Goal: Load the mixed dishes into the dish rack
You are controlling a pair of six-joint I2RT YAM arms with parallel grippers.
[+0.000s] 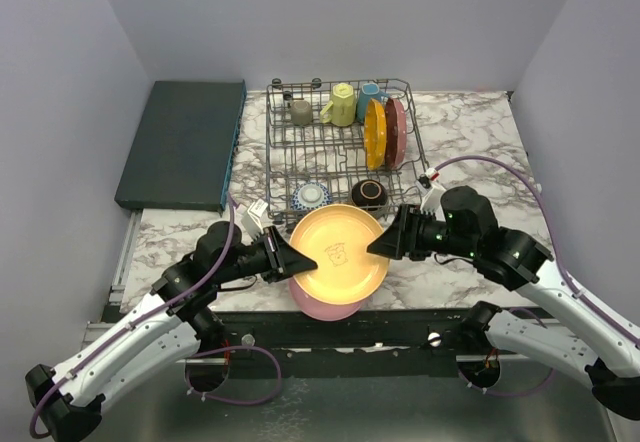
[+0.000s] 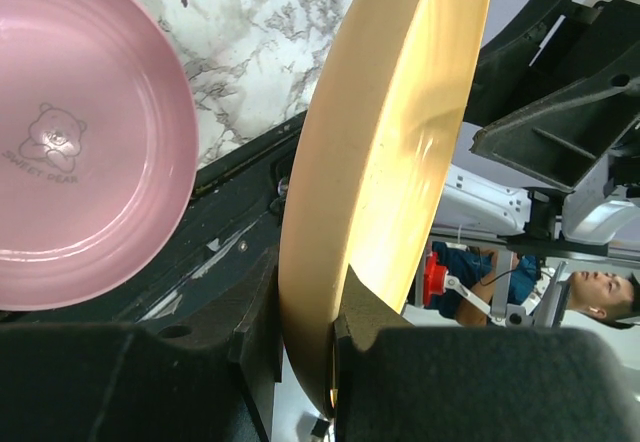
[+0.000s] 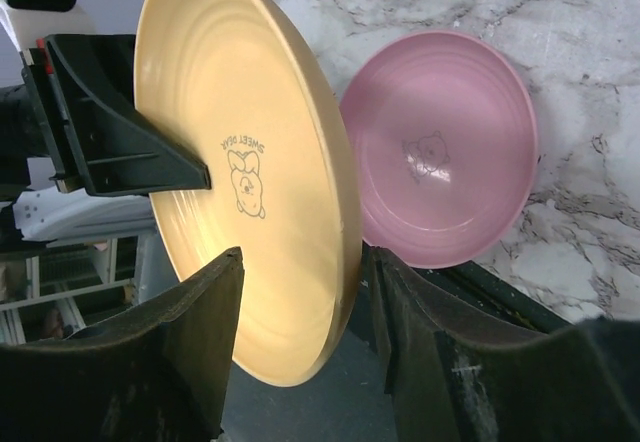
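Note:
A yellow plate (image 1: 338, 254) with a bear print is held up above the counter's front, my left gripper shut on its rim. On the opposite side my right gripper is open, its fingers standing either side of the plate's edge in the right wrist view. Whether they touch it I cannot tell. Below lies a pink plate (image 2: 85, 142) on the counter by its front edge, partly covered from above. The wire dish rack (image 1: 315, 152) holds an orange plate (image 1: 391, 134) and a pink plate (image 1: 401, 132) on its right side.
At the rack's back are a grey cup (image 1: 301, 112), a green mug (image 1: 341, 105) and a blue mug (image 1: 369, 101). A blue-patterned bowl (image 1: 310, 196) and a dark bowl (image 1: 369, 194) sit at its front. A dark box (image 1: 182, 145) lies left.

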